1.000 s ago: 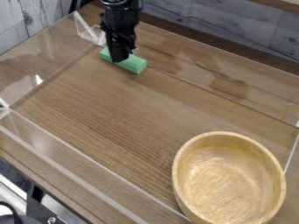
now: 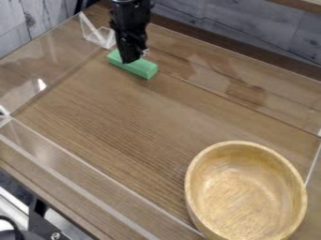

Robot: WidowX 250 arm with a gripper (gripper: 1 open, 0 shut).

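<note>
My black gripper (image 2: 129,49) hangs at the upper left of the camera view, low over a green rectangular block (image 2: 138,69) that lies on the wooden table. The gripper's tips are at the block's far left end and partly overlap it in view; I cannot tell if they touch it or how the fingers stand.
A large tan oval bowl (image 2: 245,150) fills the lower right. Clear plastic (image 2: 98,30) shows left of the gripper at the back. The middle and left of the wooden table (image 2: 113,131) are clear, with the table's edge at the lower left and a wall behind.
My gripper has risen very slightly from the green block. The block looks unmoved.
</note>
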